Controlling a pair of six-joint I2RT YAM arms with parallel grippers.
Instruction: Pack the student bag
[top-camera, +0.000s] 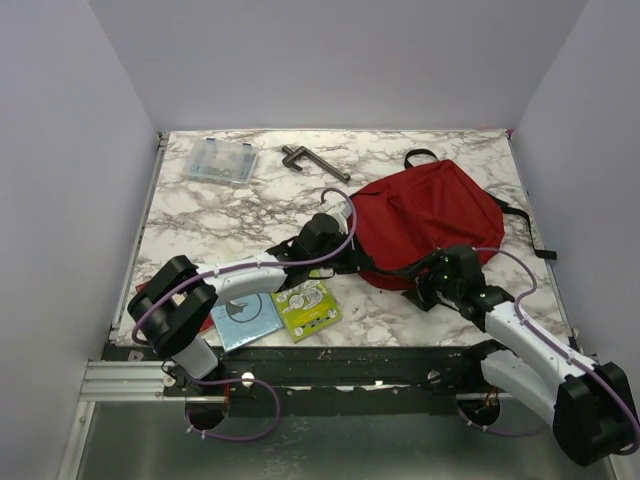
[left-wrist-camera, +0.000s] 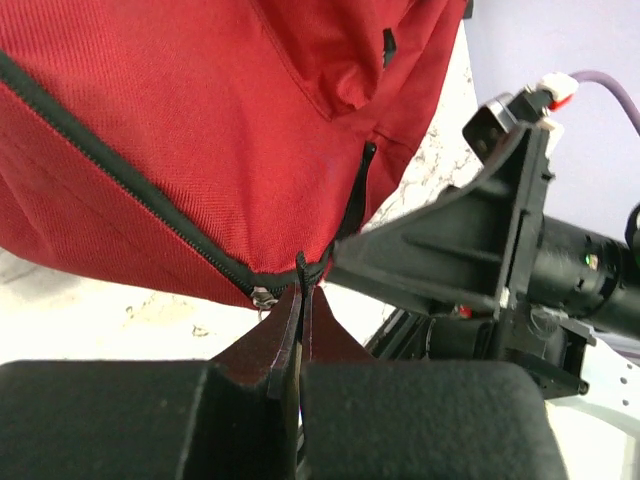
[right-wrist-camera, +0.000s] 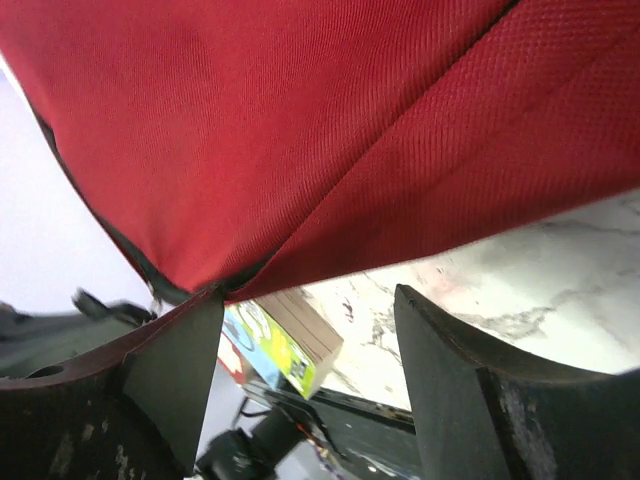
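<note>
The red bag (top-camera: 430, 205) lies flat at the right of the table, its black-zipped opening facing me. At the opening's left end, my left gripper (top-camera: 368, 264) is shut. In the left wrist view, the dark zipper end (left-wrist-camera: 262, 297) meets its fingertips; whether cloth is pinched there is hard to tell. My right gripper stands part open at the bag's near edge, one finger (right-wrist-camera: 205, 330) by the red cloth and nothing gripped between. Left of the bag lie a green book (top-camera: 308, 312), a blue book (top-camera: 247, 324) and a mostly hidden red one (top-camera: 207, 324).
A clear plastic case (top-camera: 220, 161) is at the back left, and a dark grey angled object (top-camera: 318, 162) lies at the back middle. Black straps (top-camera: 522, 212) trail off the bag's right side. Marble tabletop is bare at the left and centre front.
</note>
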